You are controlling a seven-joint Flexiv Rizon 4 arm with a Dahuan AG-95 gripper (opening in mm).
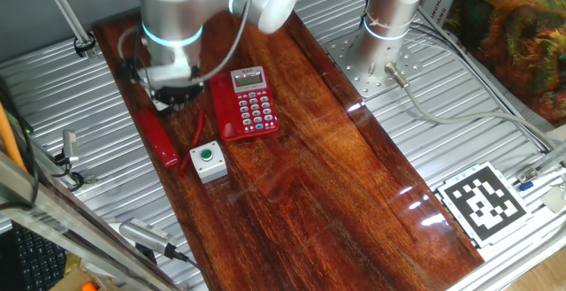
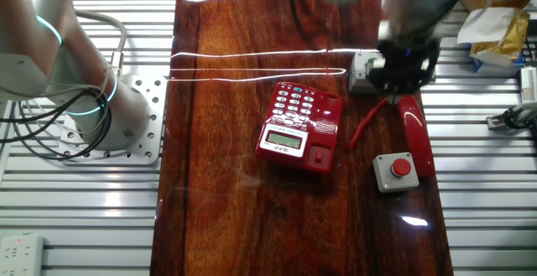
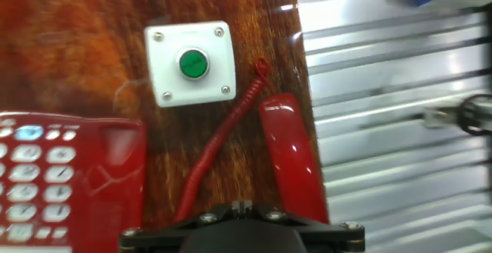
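A red desk phone [image 1: 248, 105] lies on the dark wooden board, its red handset [image 1: 157, 138] off the base and near the board's edge. The coiled red cord [image 3: 219, 136] runs between them. Beside the phone stands a white box with a green button [image 3: 193, 64]. Another light box with a red button [image 2: 395, 172] shows in exterior view 2; the arm hides it in exterior view 1. My gripper hangs over the handset end of the board, its small dark fingertips together and nothing visible between them. It looks blurred in both exterior views.
The board [image 1: 327, 194] is bare over its middle and front. Slatted metal table [image 3: 392, 130] borders it. A marker board [image 1: 484, 204] lies at the right, and a silver clamp-like device [image 1: 149, 236] sits past the left edge.
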